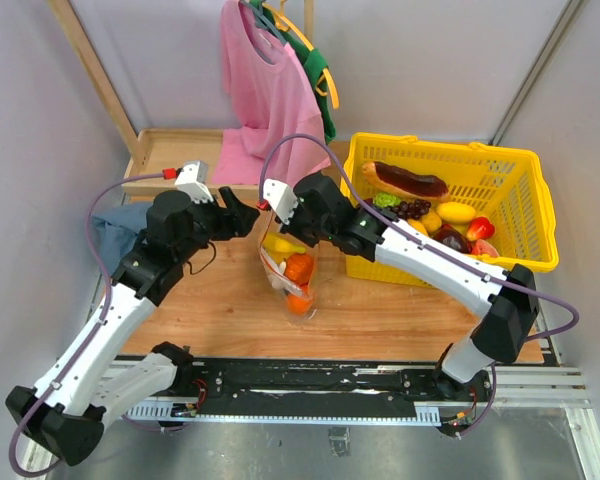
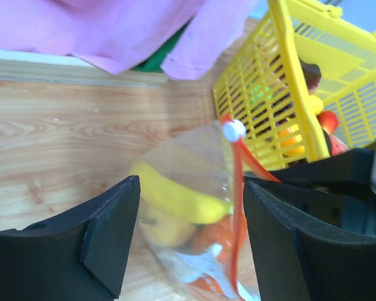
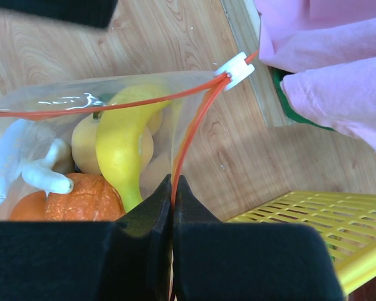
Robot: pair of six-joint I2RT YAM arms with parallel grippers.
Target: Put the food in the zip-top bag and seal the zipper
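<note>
The clear zip top bag [image 1: 295, 290] stands mid-table, holding a banana [image 3: 122, 144], orange food [image 3: 81, 200], other round fruit and a pale item. Its red zipper [image 3: 141, 102] has a white slider [image 3: 234, 70] at one end. My right gripper is shut on the bag's edge along the zipper. My left gripper [image 1: 244, 212] is open, raised left of the bag; in the left wrist view its fingers frame the bag from above.
A yellow basket of toy food [image 1: 530, 210] stands right. Pink and green garments hang behind a wooden tray [image 1: 170, 150]. A blue cloth [image 1: 120, 235] lies left. The front-left table is clear.
</note>
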